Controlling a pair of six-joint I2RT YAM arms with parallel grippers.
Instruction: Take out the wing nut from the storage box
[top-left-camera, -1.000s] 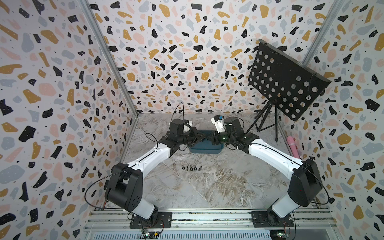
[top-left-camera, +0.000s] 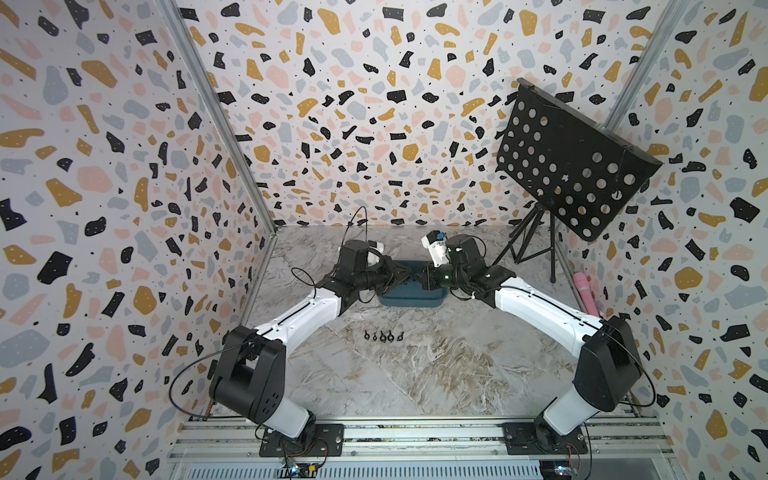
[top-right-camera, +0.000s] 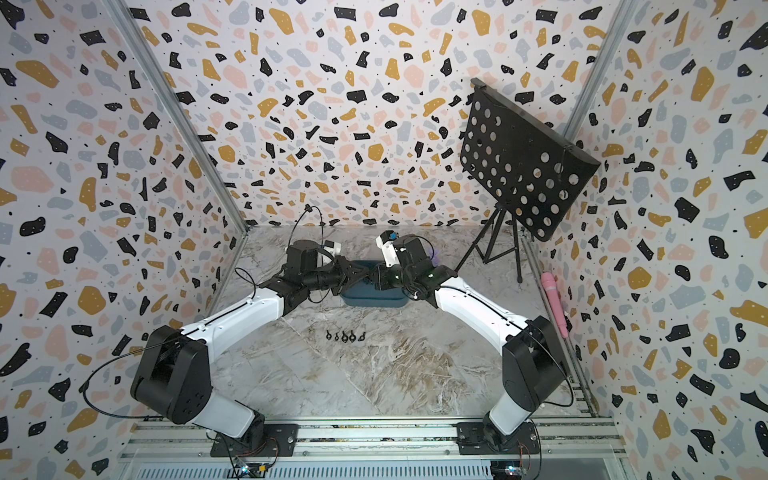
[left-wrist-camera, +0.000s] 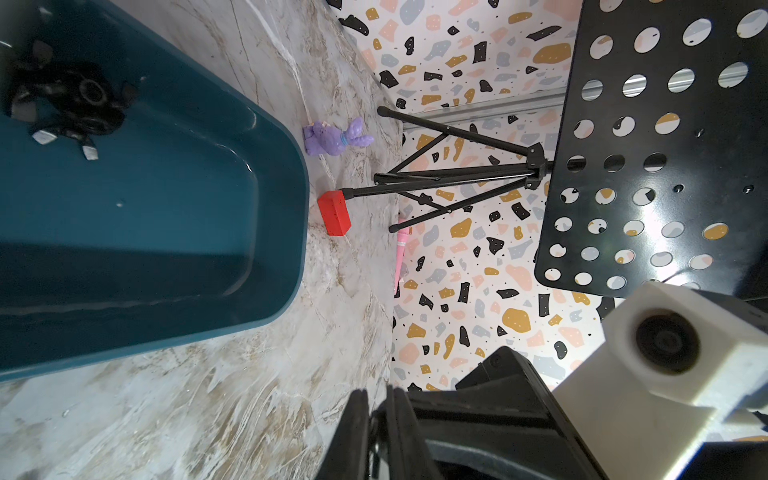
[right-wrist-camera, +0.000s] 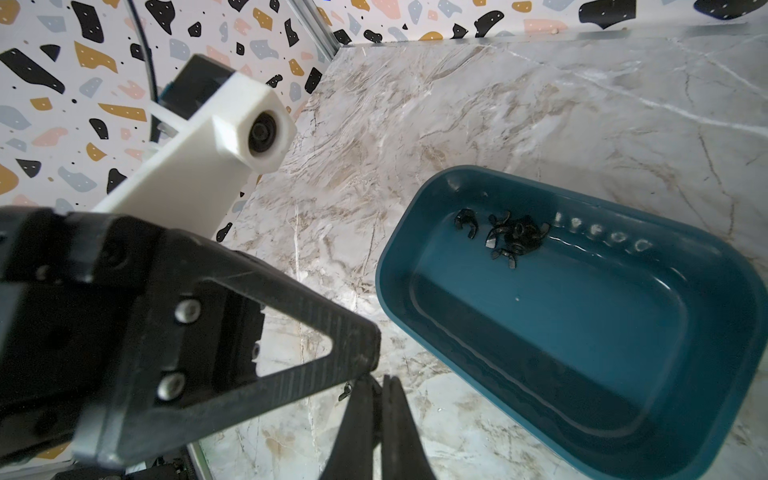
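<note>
The blue storage box holds a tangled cluster of black wing nuts near one wall, plus a lone wing nut close to a corner. In the left wrist view, the cluster of wing nuts shows at the left edge inside the box. My left gripper is shut, nothing visible between its fingers. Also shut, with nothing showing at its tips, is my right gripper. From the top left, both grippers hang over the box, tips close together; whether they touch cannot be told.
Several black wing nuts stand in a row on the marble table in front of the box. Behind and to the right are a purple figure, a red block and a black perforated panel on a tripod. The front right table is clear.
The left arm's wrist has dipped very slightly over the last second. The right arm's elbow has shifted very slightly left; the box and the row of wing nuts look the same.
</note>
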